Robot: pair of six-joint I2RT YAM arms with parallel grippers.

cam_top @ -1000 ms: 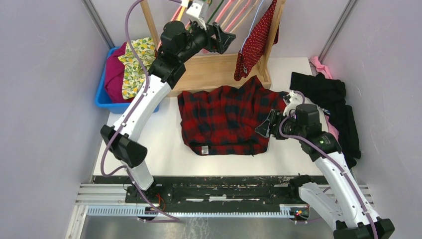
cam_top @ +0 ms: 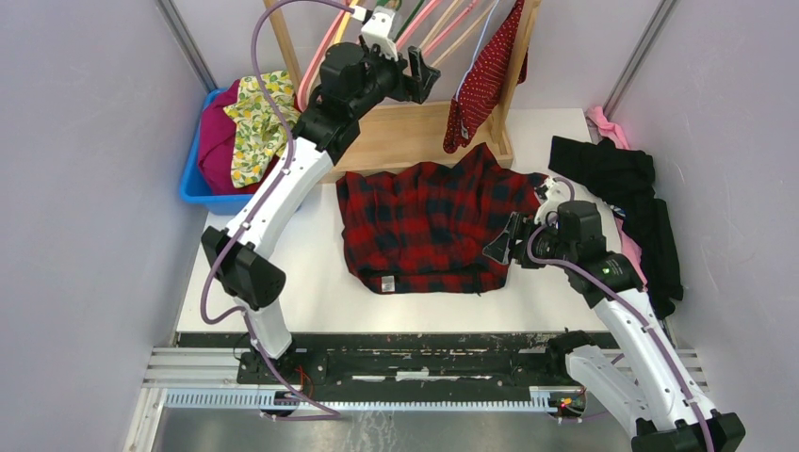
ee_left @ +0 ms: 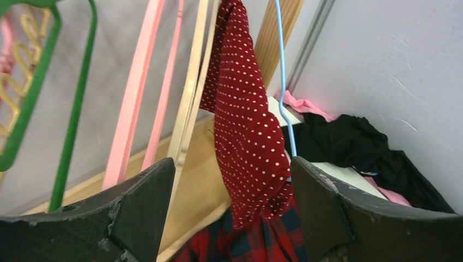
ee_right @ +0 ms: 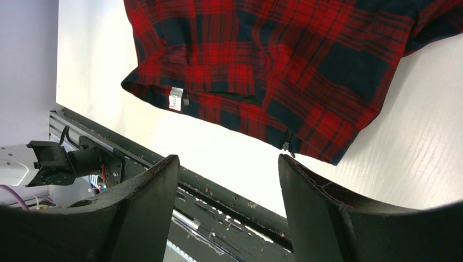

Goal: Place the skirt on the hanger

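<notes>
A red and dark plaid skirt [cam_top: 429, 226] lies crumpled on the white table, its pale label at the front edge. Over the front of the wooden rack, my left gripper [cam_top: 426, 77] stands open. In the left wrist view, a cream hanger [ee_left: 188, 98] shows beside its left finger, and a blue hanger [ee_left: 284, 76] runs down to its right finger [ee_left: 322, 202]; neither is gripped. At the skirt's right front corner my right gripper [cam_top: 502, 243] is open and empty. The skirt [ee_right: 262, 71] lies beyond its fingertips in the right wrist view.
A polka-dot red garment [cam_top: 482, 85] hangs at the rack's right. Pink hangers [ee_left: 136, 82] and green hangers [ee_left: 79, 109] crowd the left. A blue bin [cam_top: 193, 179] with cloths stands left; black clothing [cam_top: 603, 174] lies right. Bare table [cam_top: 311, 282] shows left of the skirt.
Over the last second my left arm has shifted slightly right, near the hangers. My right arm has barely moved, and the skirt lies unchanged.
</notes>
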